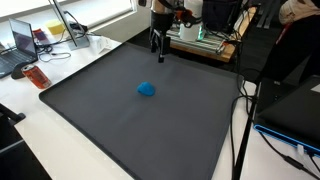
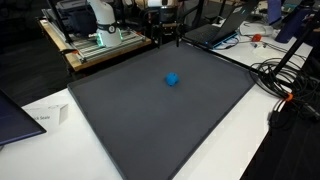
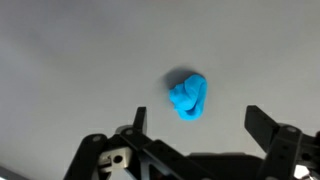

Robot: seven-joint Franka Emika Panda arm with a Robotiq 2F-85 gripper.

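Observation:
A small crumpled blue cloth [image 1: 147, 89] lies on the dark grey mat; in exterior view 2 the same blue cloth [image 2: 172, 79] sits toward the mat's far half. From the wrist view, the blue cloth [image 3: 188, 97] is below and ahead of my fingers, apart from both. My gripper is open, its two dark fingertips wide apart with nothing between them. In exterior view 1 the gripper [image 1: 159, 47] hangs near the mat's back edge, behind the cloth.
On the white table left of the mat [image 1: 150, 130] stand a red can [image 1: 36, 77] and a laptop [image 1: 25, 42]. Black cables [image 2: 285, 80] run along the table beside the mat. Around the cloth, the mat is bare.

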